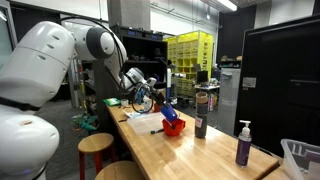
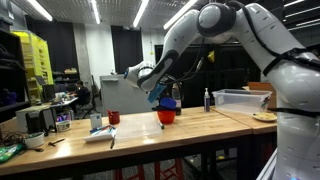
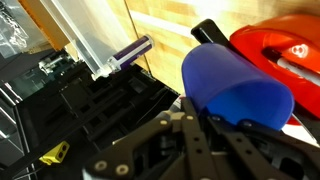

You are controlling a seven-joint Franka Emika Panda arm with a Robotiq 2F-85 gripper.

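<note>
A blue cup (image 1: 169,113) is tilted over a red bowl (image 1: 175,128) on the wooden table. My gripper (image 1: 159,99) is shut on the cup. In the second exterior view, the cup (image 2: 168,103) appears just above the red bowl (image 2: 166,116), its lower part hidden by the bowl. Close in the wrist view, the blue cup (image 3: 230,85) overlaps the edge of the red bowl (image 3: 265,35); whether they touch I cannot tell. Some small things lie inside the bowl, too unclear to name.
A dark cylinder (image 1: 201,126) stands right of the bowl, with a purple bottle (image 1: 244,145) farther right. A clear bin (image 1: 300,158) sits at the right edge. Stools (image 1: 96,143) stand beside the table. The near tabletop (image 1: 190,160) is clear.
</note>
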